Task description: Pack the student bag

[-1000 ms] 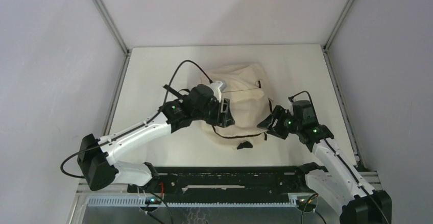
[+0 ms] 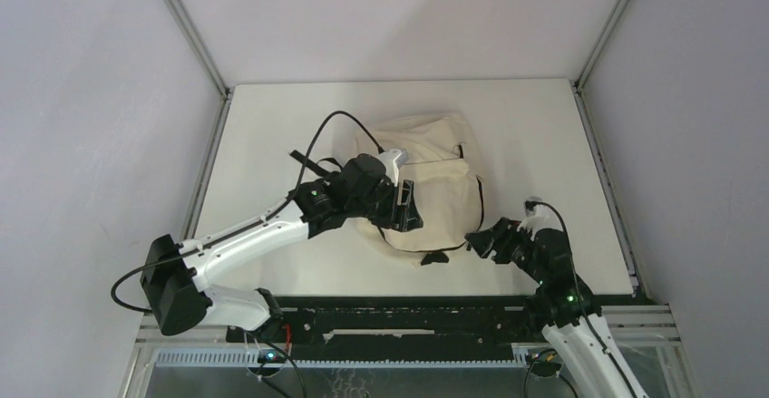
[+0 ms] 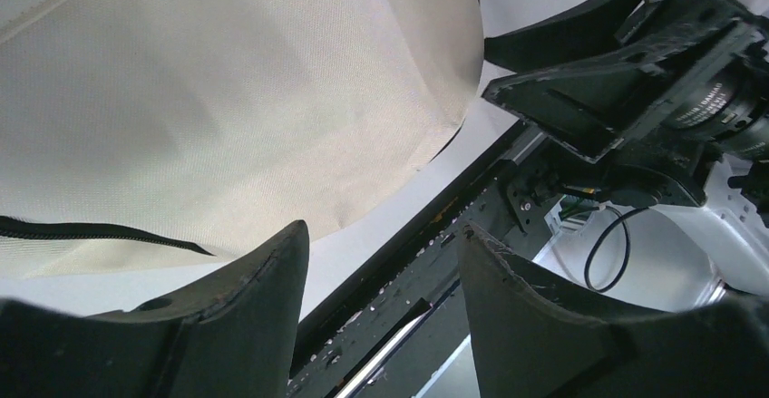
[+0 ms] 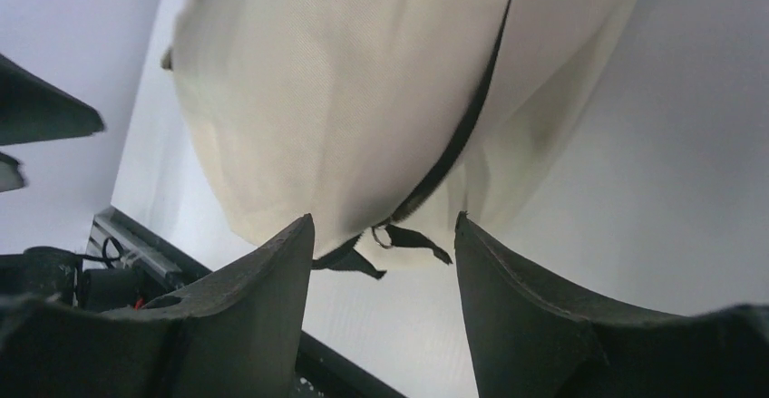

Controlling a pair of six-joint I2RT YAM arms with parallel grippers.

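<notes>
A cream cloth bag (image 2: 442,200) with black zipper edging lies flat on the white table, its black straps poking out at the upper left. Over the bag's left half, my left gripper (image 2: 410,218) stands open; in the left wrist view the bag's cloth (image 3: 263,90) stretches beyond the parted fingers (image 3: 281,280). At the bag's lower right corner is my right gripper (image 2: 479,247), also open. Between and beyond its fingers, the right wrist view shows the zipper (image 4: 458,140) and a small ring with black tabs (image 4: 410,239). The inside of the bag is hidden.
The white table (image 2: 272,126) is bare around the bag. A dark rail (image 2: 390,321) runs along its front edge, and pale walls enclose the sides and back. The two grippers stand apart.
My right gripper has moved a little down and right, and its arm has changed its pose. The left gripper has shifted slightly right. The bag's front edge sits slightly lower.
</notes>
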